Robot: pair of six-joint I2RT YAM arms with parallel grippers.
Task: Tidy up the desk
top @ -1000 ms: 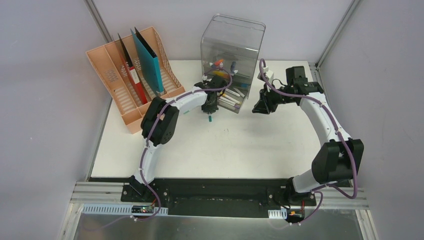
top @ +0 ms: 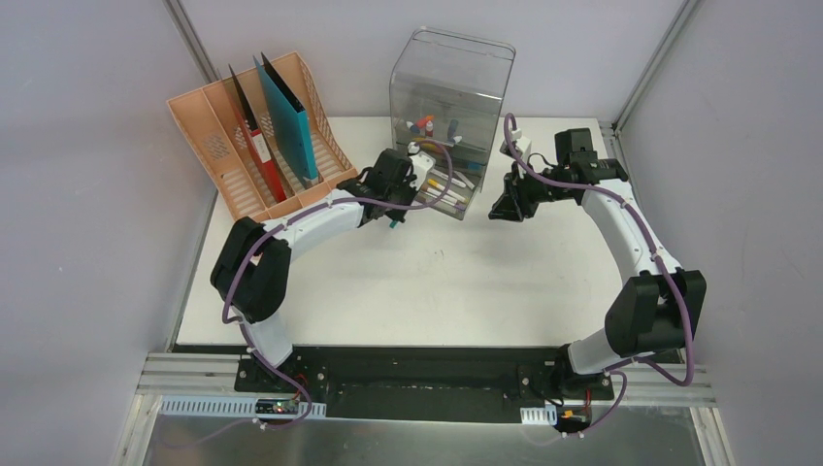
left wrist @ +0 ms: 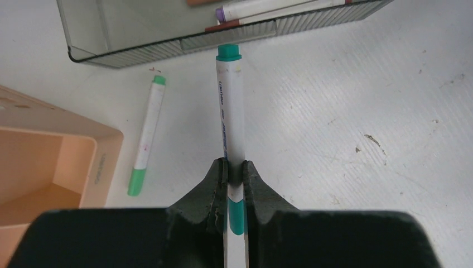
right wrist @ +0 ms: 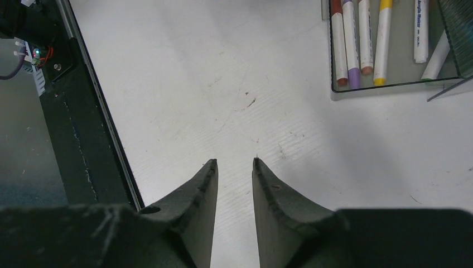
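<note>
My left gripper is shut on a white marker with teal ends (left wrist: pixel 232 106), held at the near edge of the clear drawer case (left wrist: pixel 139 53). On the desk left of it lies a white marker with green ends (left wrist: pixel 146 128), beside the peach file organizer (left wrist: pixel 106 162). Several markers (right wrist: pixel 382 39) lie in the case's tray. My right gripper stands open over the desk, right of the case, with nothing between its fingers.
The organizer holds a red folder (top: pixel 267 165) and a teal folder (top: pixel 289 121). The desk (top: pixel 456 291) is clear at the front and right. A dark rail (top: pixel 437 379) runs along the front edge.
My left arm has shifted left and toward the front. The right arm looks unchanged.
</note>
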